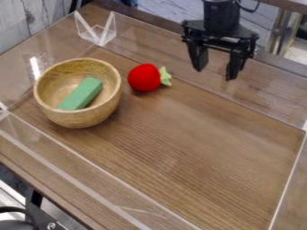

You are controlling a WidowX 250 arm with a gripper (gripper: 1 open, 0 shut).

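Note:
My black gripper (220, 56) hangs at the top right over the wooden table (192, 153), its fingers spread apart and pointing down. Nothing clear shows between them. Left of it lies a red strawberry-like object (145, 77) with green leaves. At the left stands a wooden bowl (100, 110) holding a green oblong piece (81, 94).
A clear plastic container (96, 29) sits at the back left. The middle and front right of the table are bare. A black cable or part shows at the bottom left corner.

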